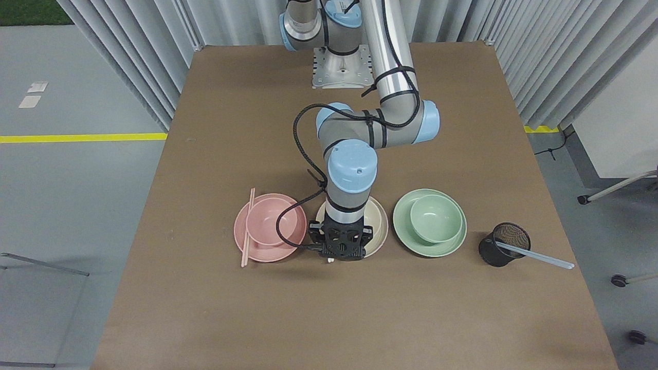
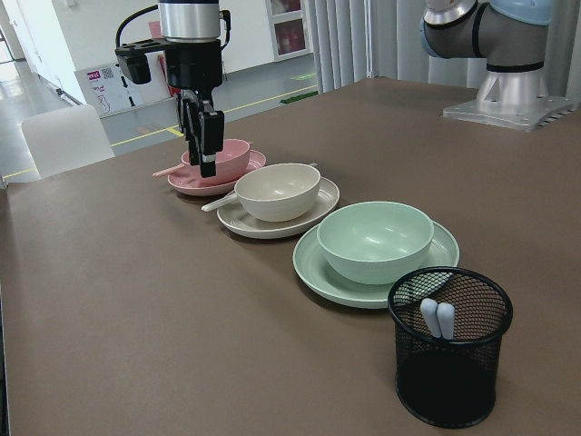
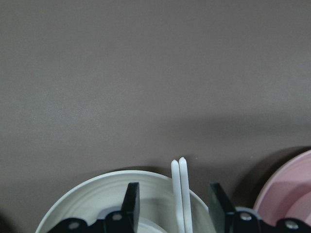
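Observation:
My gripper (image 1: 341, 237) hangs over the cream plate (image 1: 376, 219); in the wrist view its fingers (image 3: 130, 204) stand apart around white chopsticks (image 3: 177, 191), which lie on the plate's rim below. In the left view the cream bowl (image 2: 277, 191) sits on that plate. The pink bowl (image 1: 271, 216) on its plate with pink chopsticks (image 1: 248, 228) is beside it, the green bowl (image 1: 436, 216) and plate on the other side. A black mesh cup (image 1: 499, 253) holds pale chopsticks (image 1: 543, 258).
The brown table (image 1: 345, 314) is clear in front of and behind the row of dishes. My arm's base (image 2: 508, 54) stands at the back.

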